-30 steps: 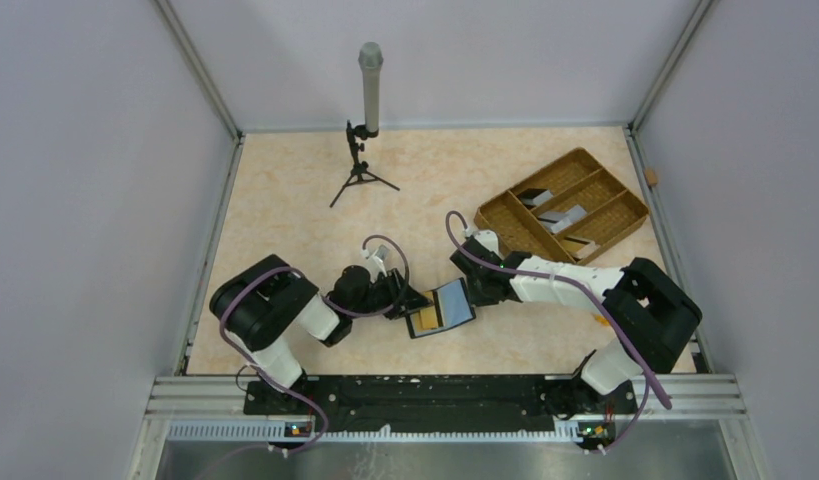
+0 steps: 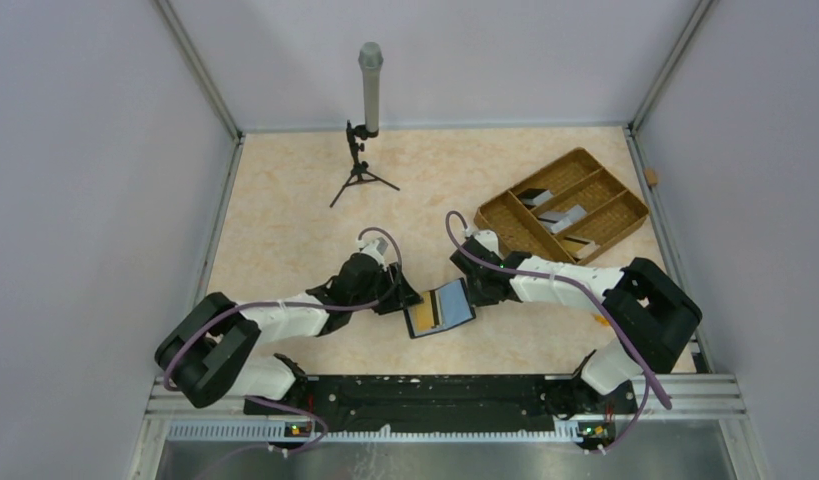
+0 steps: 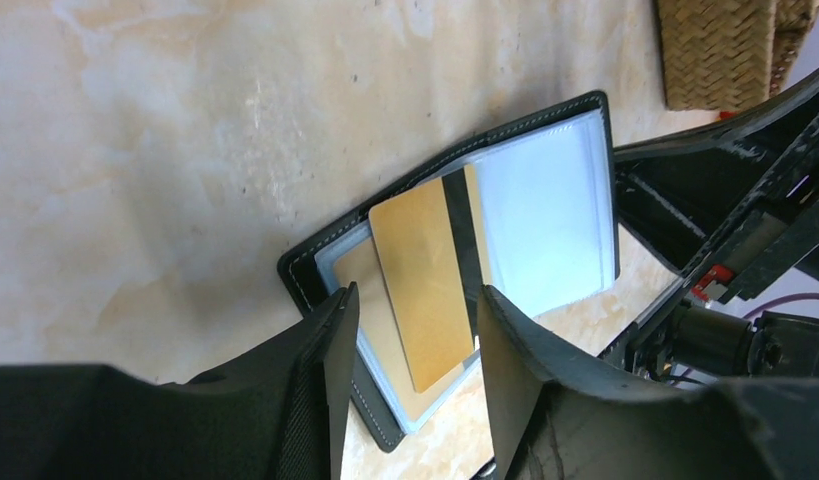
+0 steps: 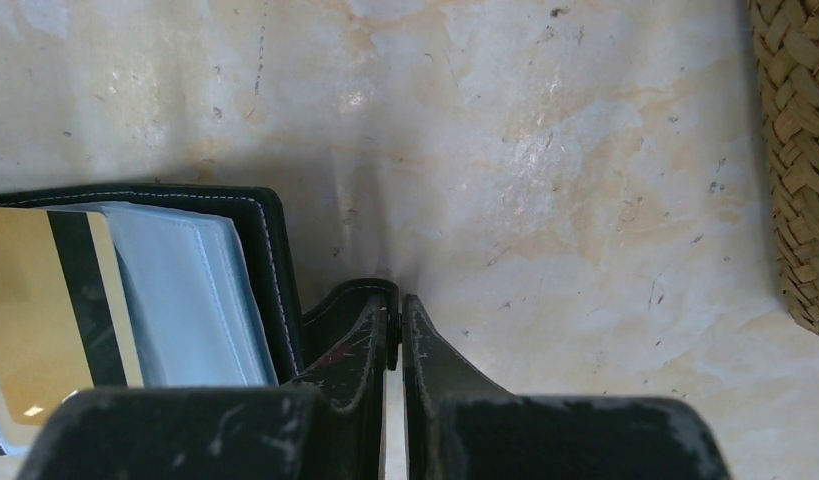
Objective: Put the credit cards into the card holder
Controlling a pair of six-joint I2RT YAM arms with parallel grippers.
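The dark-edged card holder lies open on the table with pale clear sleeves. A gold card with a black stripe lies slightly askew on its left half, over another gold surface, perhaps a second card. In the left wrist view my left gripper has its fingers apart above the holder's left part, with nothing held between them. My right gripper is shut on a thin dark tab of the holder at its right side. In the top view, the left gripper hovers at the holder's left edge.
A woven basket with compartments holding several cards stands at the back right, close behind the right arm. A small black tripod stands at the back. The table's back left is clear except for the tripod.
My left arm has drawn back to the left, its gripper shifting a little left and clearing more of the gold card. The right arm and the card holder have stayed put.
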